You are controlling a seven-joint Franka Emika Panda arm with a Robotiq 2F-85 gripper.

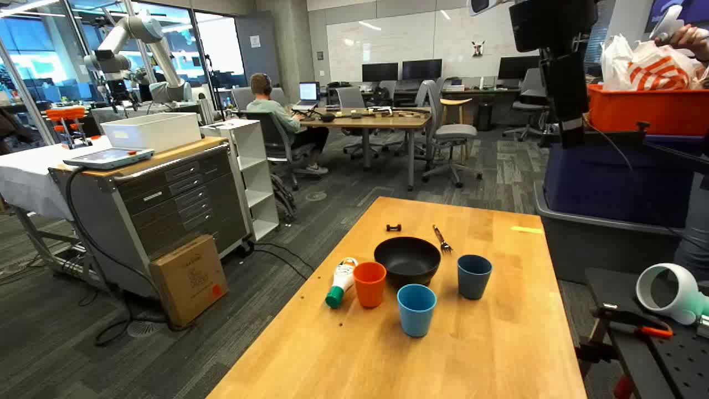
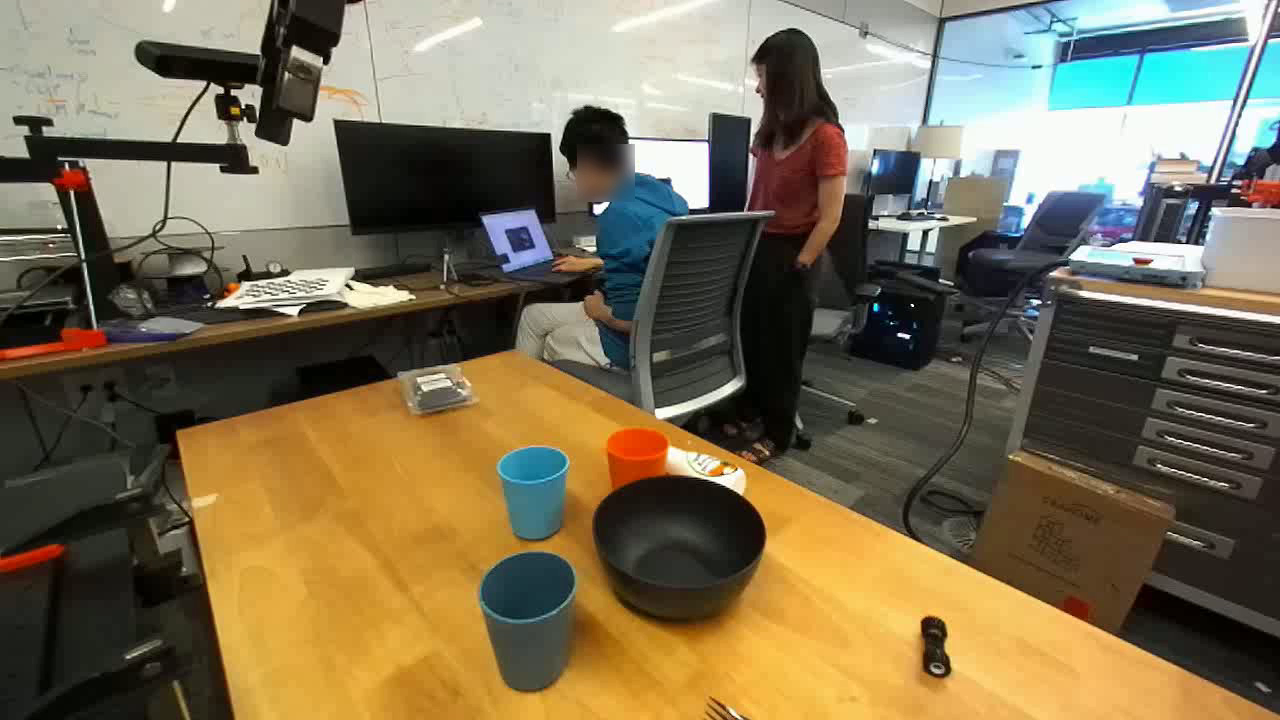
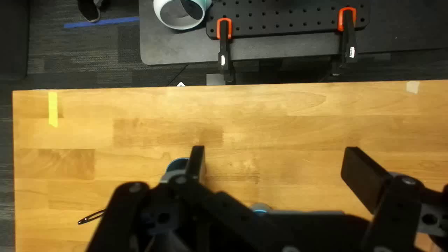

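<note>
My gripper is open high over the wooden table, its fingers wide apart with nothing between them. In exterior view 1 a black bowl [image 1: 406, 261] stands among an orange cup [image 1: 369, 285], a light blue cup [image 1: 416, 310] and a dark blue cup [image 1: 474, 276], all upright. A white bottle with a green cap [image 1: 342, 282] lies beside the orange cup. Behind the bowl are a fork [image 1: 441, 239] and a small black dumbbell-shaped object [image 1: 393, 228]. In the wrist view my gripper covers most of these; part of the dark blue cup [image 3: 177, 164] shows by the left finger.
A clear plastic package [image 2: 437, 389] lies near one end of the table [image 2: 348, 480]. Yellow tape [image 3: 53, 109] marks one corner. Alongside the long edge stands a dark bench with clamps [image 3: 224, 46] and a white ring-shaped object [image 3: 180, 25]. Much of the tabletop is bare.
</note>
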